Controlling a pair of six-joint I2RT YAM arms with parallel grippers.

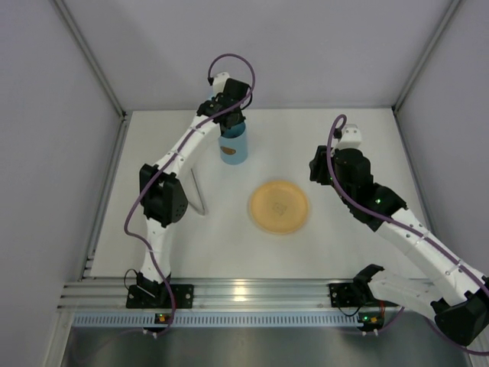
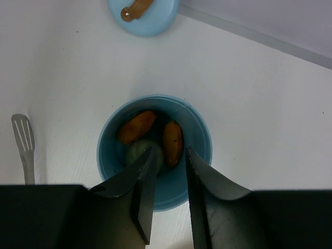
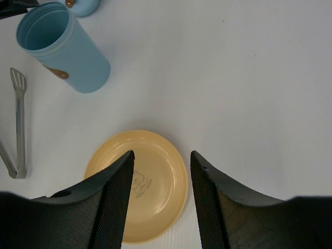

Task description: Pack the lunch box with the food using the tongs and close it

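A blue cylindrical lunch box [image 1: 234, 152] stands upright and lidless at the back of the table. Two orange-brown pieces of food [image 2: 137, 127] and a pale green round one [image 2: 144, 151] lie inside it. My left gripper is over its mouth, its fingers a little apart; one orange-brown piece shows in line with the gap, but whether they grip it is unclear. A round yellow plate [image 1: 280, 207] lies empty at the table's middle. My right gripper hangs open to the right of the plate's centre, nothing between its fingers.
Behind the lunch box lies the blue lid [image 2: 154, 27] with its brown strap. A metal fork-ended utensil [image 3: 20, 122] rests left of the lunch box. Table space [image 1: 344, 138] at the back right is clear.
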